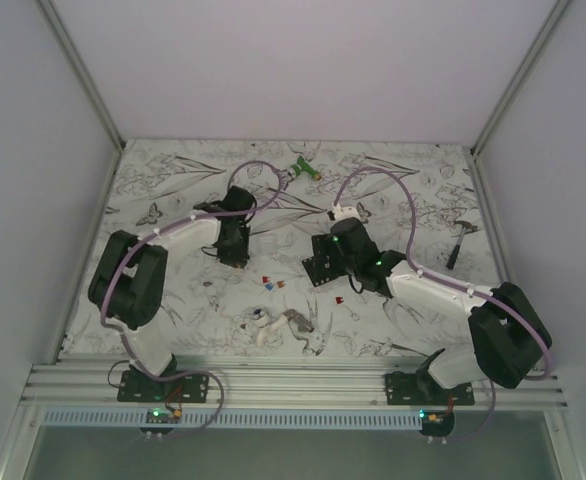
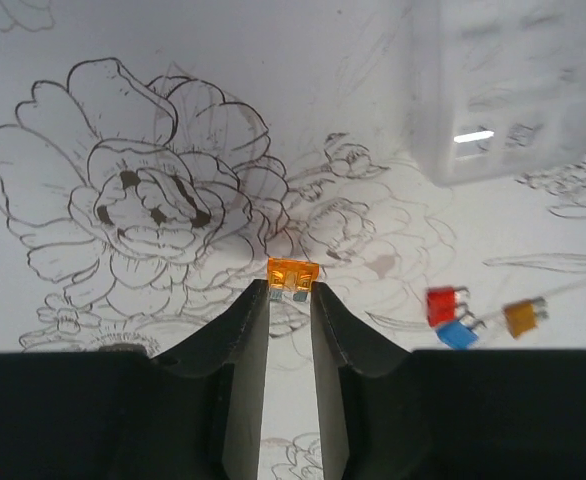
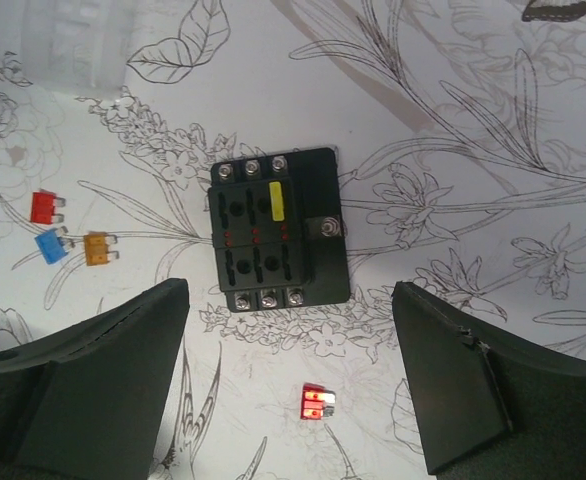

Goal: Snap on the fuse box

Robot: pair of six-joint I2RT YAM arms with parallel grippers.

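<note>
In the left wrist view my left gripper is shut on an orange fuse [image 2: 293, 271] held at its fingertips. The black fuse box [image 3: 255, 240] lies on the patterned table below my right gripper, with a yellow fuse [image 3: 277, 200] in one upper slot. The right gripper stands open, its fingers wide apart over the table, nothing between them.
Loose red [image 3: 43, 207], blue [image 3: 51, 247] and amber [image 3: 97, 249] fuses lie left of the box, another red one [image 3: 313, 402] in front of it. A clear plastic box [image 2: 503, 80] sits behind. A hammer [image 1: 461, 235] lies far right.
</note>
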